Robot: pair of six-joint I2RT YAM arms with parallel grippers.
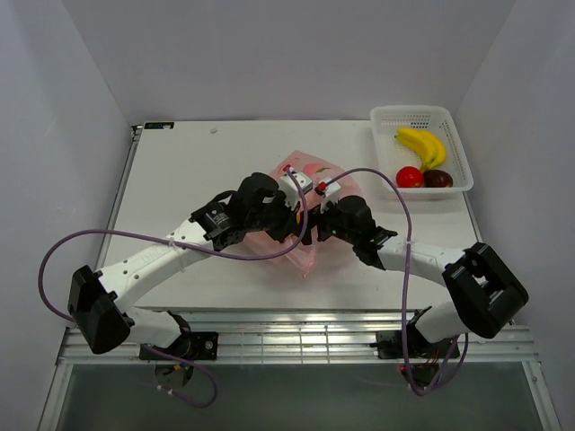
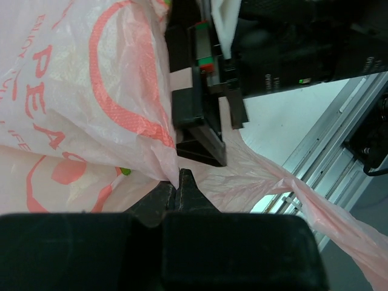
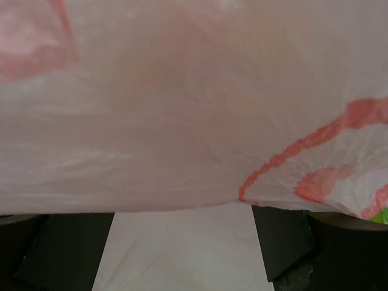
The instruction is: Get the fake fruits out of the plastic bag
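A pink-and-white plastic bag [image 1: 305, 268] lies mid-table beneath both grippers. My left gripper [image 1: 287, 232] is shut on the bag, whose folds gather at its fingertips [image 2: 185, 188]. My right gripper [image 1: 314, 224] is beside it at the bag's mouth; in the right wrist view its fingers [image 3: 70, 248] stand apart, partly covered by bag plastic [image 3: 170, 121]. A small green piece [image 2: 125, 171] shows by the bag in the left wrist view. The fruit inside is mostly hidden.
A white basket [image 1: 382, 135] at the back right holds bananas [image 1: 418, 144], a red fruit [image 1: 409, 177] and a dark fruit [image 1: 437, 179]. The table is clear to the left and back.
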